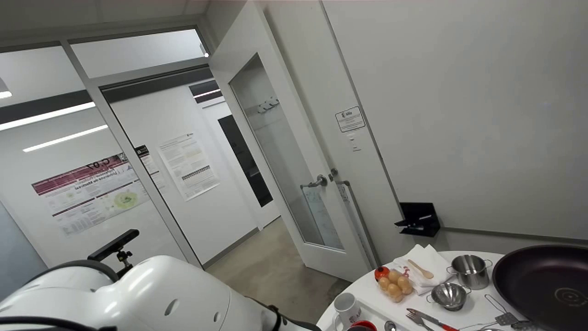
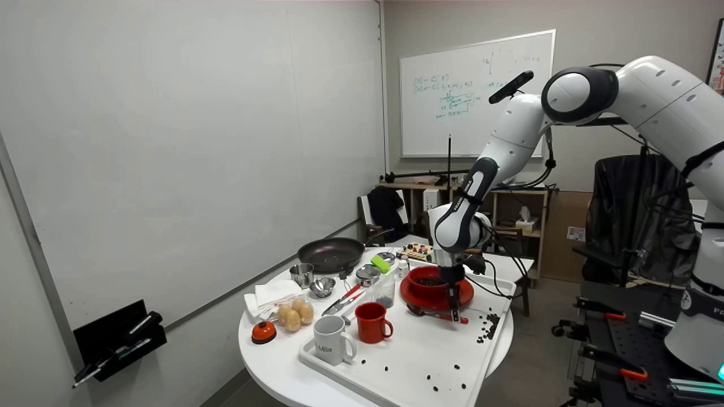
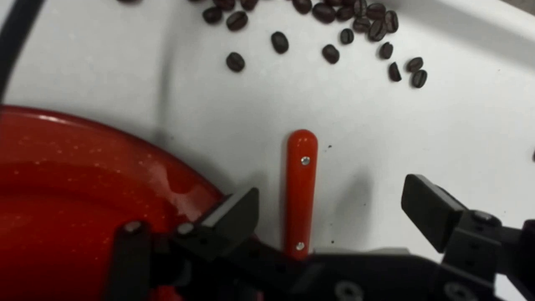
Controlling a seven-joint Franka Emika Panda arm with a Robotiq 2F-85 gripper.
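A red handle with two metal rivets [image 3: 301,190] lies on the white tray [image 3: 481,130], between the spread fingers of my open gripper in the wrist view. The handle's lower end is hidden behind the gripper body. Neither finger touches it; the left one is over the edge of the red plate [image 3: 165,170]. In exterior view 2 my gripper [image 2: 455,313] points down close to the tray, in front of the red bowl [image 2: 429,290] on its red plate [image 2: 409,296]. Dark coffee beans [image 3: 324,12] are scattered over the tray.
A red mug [image 2: 371,324] and a grey mug [image 2: 330,341] stand on the tray's near left part. Eggs [image 2: 296,315], a steel pot [image 2: 301,275] and a black pan [image 2: 332,254] occupy the table beyond. The tray's front right is mostly bare.
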